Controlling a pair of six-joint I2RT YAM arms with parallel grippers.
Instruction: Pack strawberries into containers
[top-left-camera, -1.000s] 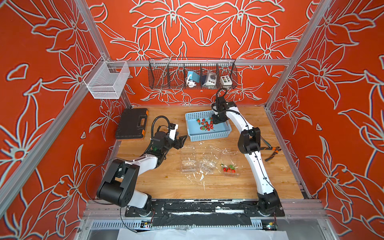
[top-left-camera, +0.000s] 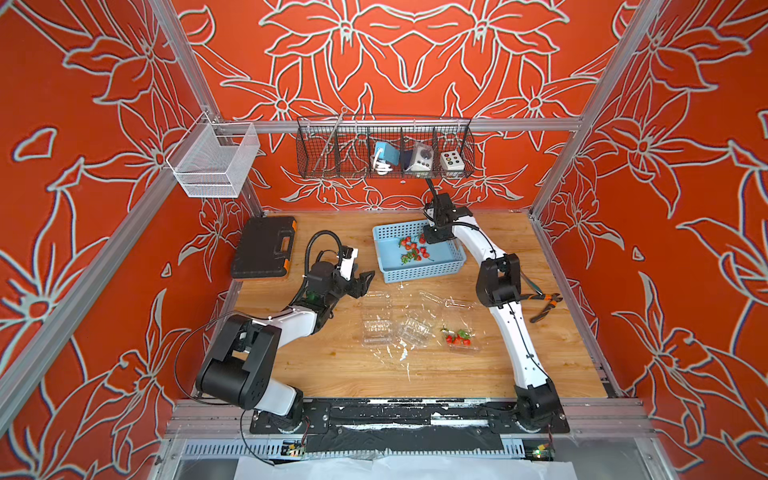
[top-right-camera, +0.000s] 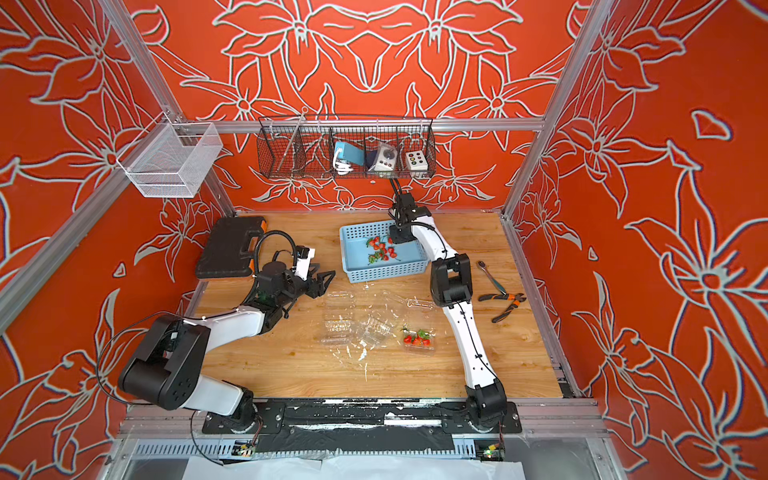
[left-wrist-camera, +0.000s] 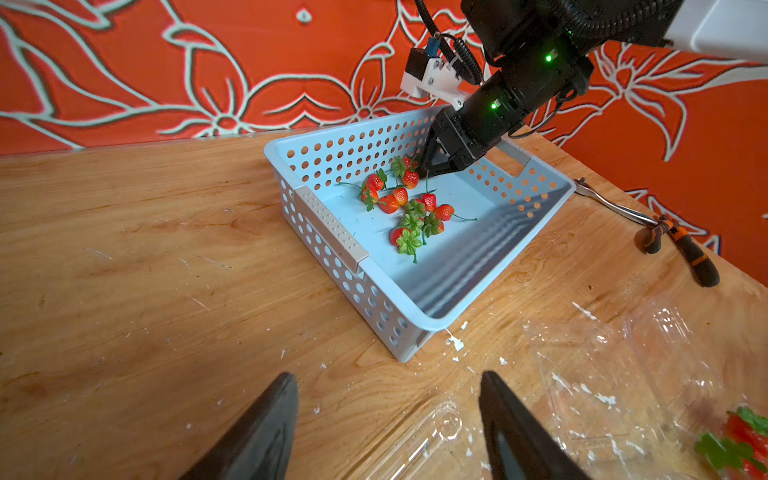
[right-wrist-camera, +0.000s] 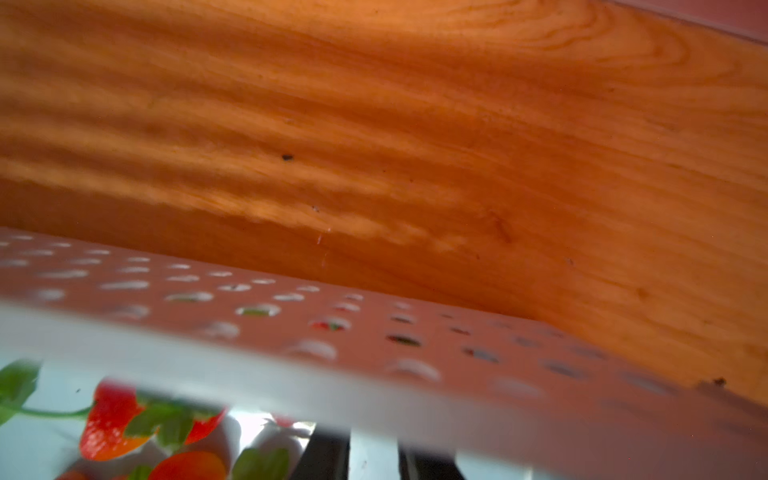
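Several red strawberries with green leaves (left-wrist-camera: 400, 198) lie loose on the floor of the light blue basket (top-left-camera: 379, 254). My right gripper reaches down inside the basket by its back wall; its fingertips stand apart, with bare basket floor between them and strawberries (right-wrist-camera: 112, 420) just to the left. My left gripper hangs open and empty over the table, in front and to the left of the basket. Clear plastic containers (top-left-camera: 377, 329) lie at the table's middle; the one at the right (top-right-camera: 417, 342) has a few strawberries in it.
A black case (top-left-camera: 264, 246) lies at the back left. Pliers with orange handles (top-right-camera: 505, 302) rest at the right, beyond the right arm. Clear wood surrounds the basket's left side. A wire rack (top-left-camera: 384, 148) hangs on the back wall.
Over the last second the basket has slid slightly to the right, its strawberries with it. The right gripper has shifted a little and its cable lies differently. The left arm has stayed put.
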